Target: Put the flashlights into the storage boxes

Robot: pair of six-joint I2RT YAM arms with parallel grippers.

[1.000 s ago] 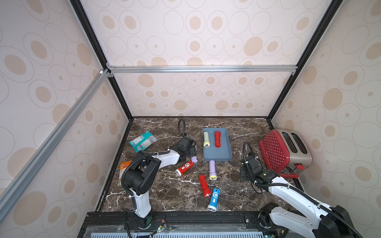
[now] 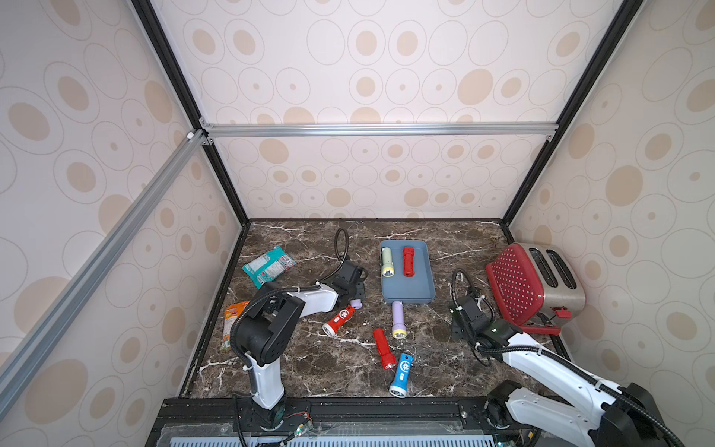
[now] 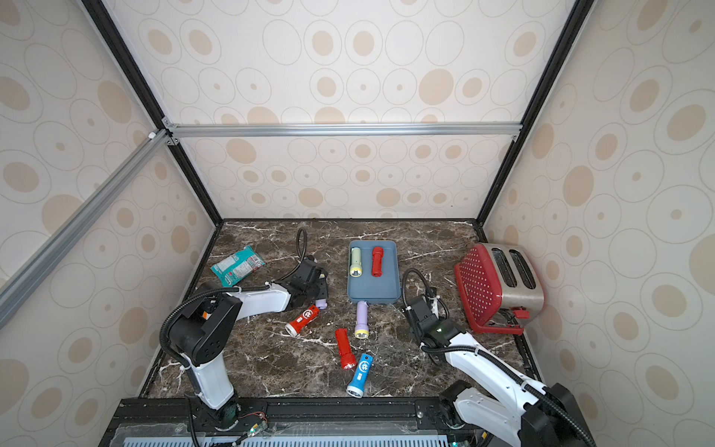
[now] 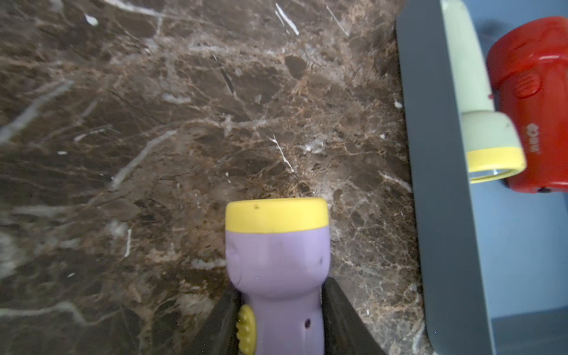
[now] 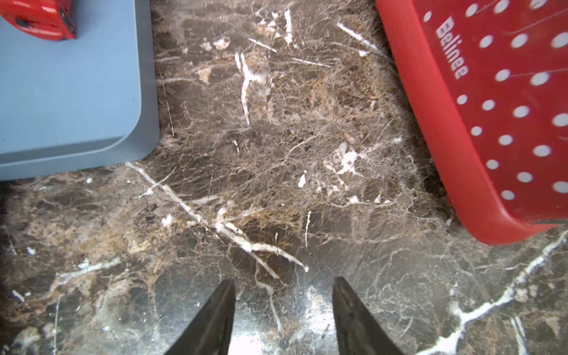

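My left gripper has its fingers around a lavender flashlight [image 4: 278, 254] with a yellow rim, left of the blue box [image 2: 408, 290]. Whether they grip it firmly is unclear. A pale green flashlight [image 2: 387, 260] and a red one [image 2: 408, 260] lie in the box. Another lavender flashlight [image 2: 398, 319] lies just in front of it; a red-white one [image 2: 338, 320], a red one [image 3: 344, 347] and a blue one [image 2: 402, 374] lie on the table. My right gripper is open over bare table between box and toaster, empty.
A red polka-dot toaster [image 2: 514, 287] stands at the right. A teal packet [image 2: 268, 264] lies at the back left, and an orange packet [image 2: 232, 320] is partly hidden by the left arm. The table behind the box is clear.
My left gripper and the lavender flashlight have shifted slightly left and down in view, and the red-white flashlight has shifted left. The right arm has moved slightly.
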